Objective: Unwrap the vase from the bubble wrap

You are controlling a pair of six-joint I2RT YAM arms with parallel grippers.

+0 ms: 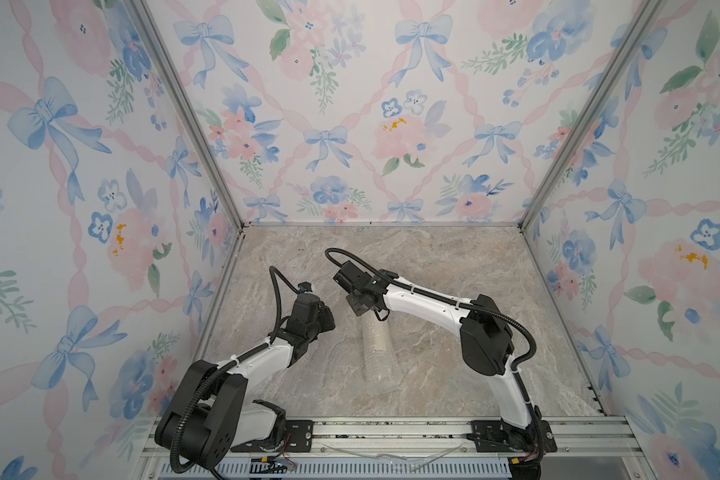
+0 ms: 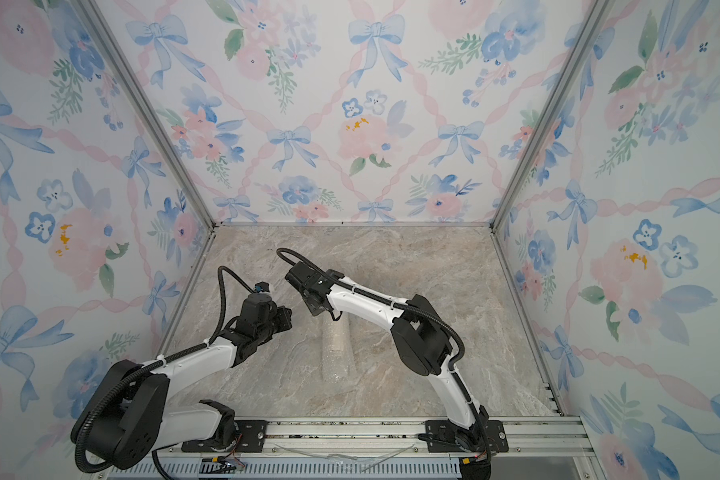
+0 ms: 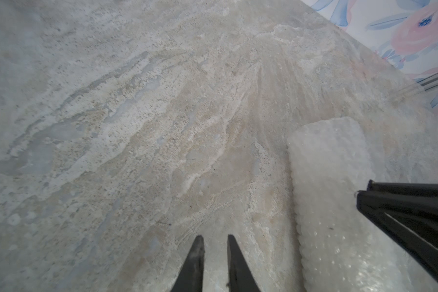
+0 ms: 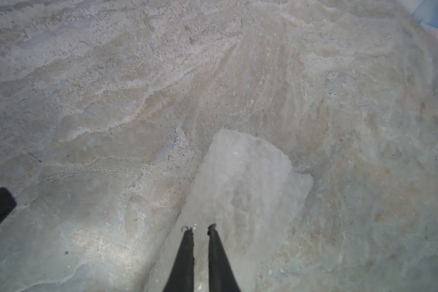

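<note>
A bubble-wrapped bundle [image 1: 379, 358] lies lengthwise on the marbled table, its far end hidden under the right arm in the top views. No vase surface shows through the whitish wrap [image 4: 243, 185]. Over the bundle is my right gripper, shut, its fingertips close together with no film seen between them; whether they touch the wrap I cannot tell. My left gripper is off to the left of the bundle, its fingers nearly closed on a narrow gap, only bare table visible there. The right gripper's dark fingers [image 3: 404, 199] reach over the wrap in the left wrist view.
Patterned walls [image 1: 376, 120] enclose the table on the left, back and right. Bare table [image 1: 472, 256] spreads behind and to the right of the bundle. A metal rail [image 1: 392, 424] runs along the front edge. The two grippers stand fairly close together.
</note>
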